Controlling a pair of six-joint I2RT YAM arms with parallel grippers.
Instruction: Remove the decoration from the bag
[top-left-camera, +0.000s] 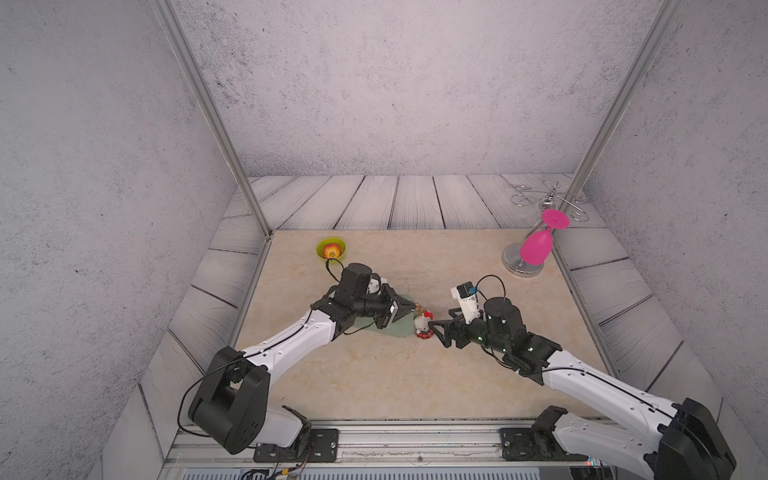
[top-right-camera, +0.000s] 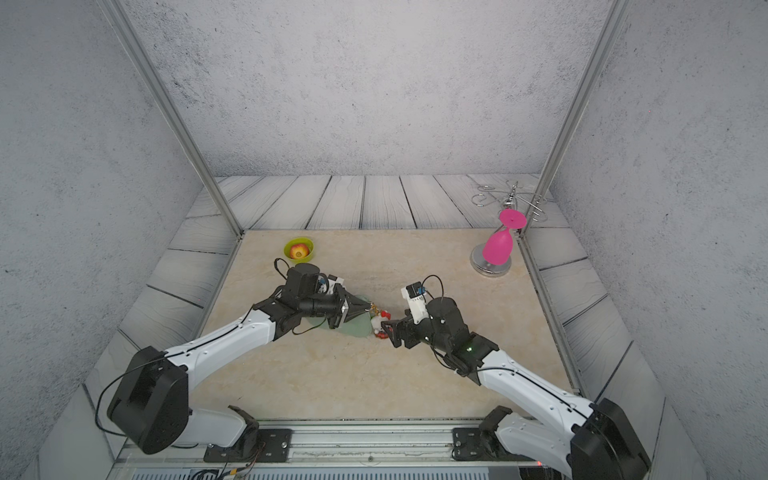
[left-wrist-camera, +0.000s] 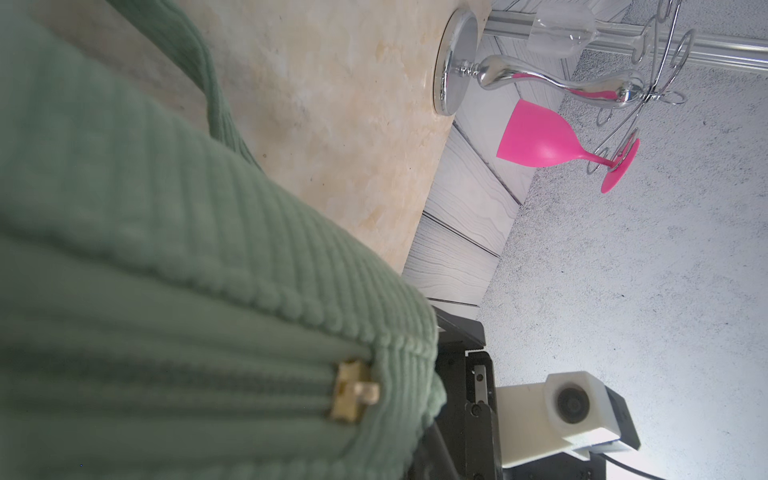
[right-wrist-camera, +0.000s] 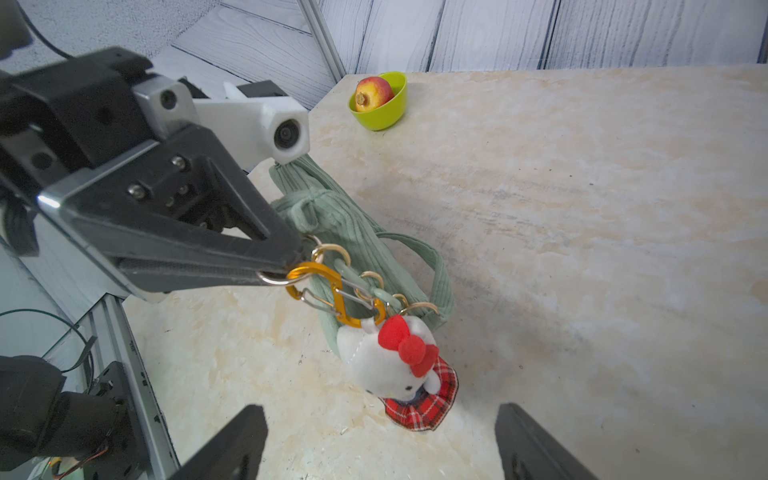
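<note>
A green corduroy bag sits beneath my left gripper, its zipper and gold end piece filling much of the left wrist view. The left fingers are closed at the orange carabiner (right-wrist-camera: 324, 276), whose upper end and a silver ring sit at the fingertips. From the carabiner hangs the decoration, a white plush cat (right-wrist-camera: 380, 364) with a red bow and plaid skirt, beside several gold rings on the bag. My right gripper (top-left-camera: 439, 334) is open just right of the plush; its blurred fingers (right-wrist-camera: 544, 448) stand apart with nothing gripped. The bag hides the left fingertips in the left wrist view.
A lime bowl (top-left-camera: 330, 257) with a red-yellow fruit stands at the back left. At the back right is a metal glass rack (top-left-camera: 524, 261) with a pink goblet (top-left-camera: 537, 246) hanging from it. The table's front and back middle are bare.
</note>
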